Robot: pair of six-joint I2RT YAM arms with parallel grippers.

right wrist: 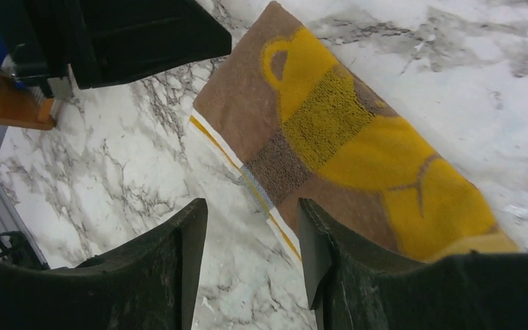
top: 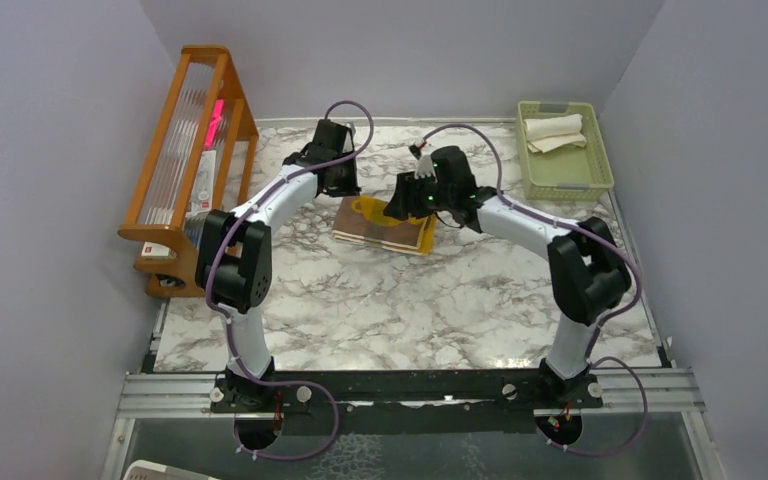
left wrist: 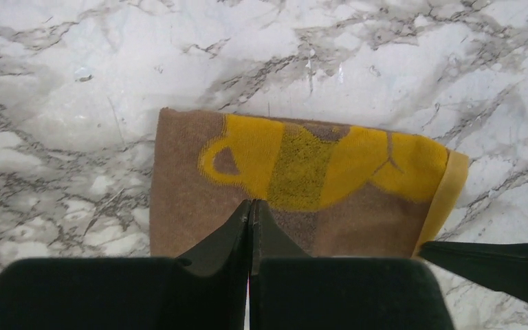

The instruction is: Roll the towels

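Note:
A folded brown and yellow towel (top: 365,224) lies flat on the marble table, its yellow cup pattern facing up. In the left wrist view the towel (left wrist: 192,185) spreads below my left gripper, which is shut with nothing showing between its fingers. From above, the left gripper (top: 345,192) hangs by the towel's upper left edge. My right gripper (top: 397,210) reaches over the towel's right part. In the right wrist view its fingers (right wrist: 187,237) stand apart, with the towel (right wrist: 295,165) beyond them and no cloth visibly between.
A green basket (top: 565,188) at the back right holds a white rolled towel (top: 552,127). On the left stands a wooden rack (top: 185,140) with pink and white items. The front of the table (top: 410,315) is clear.

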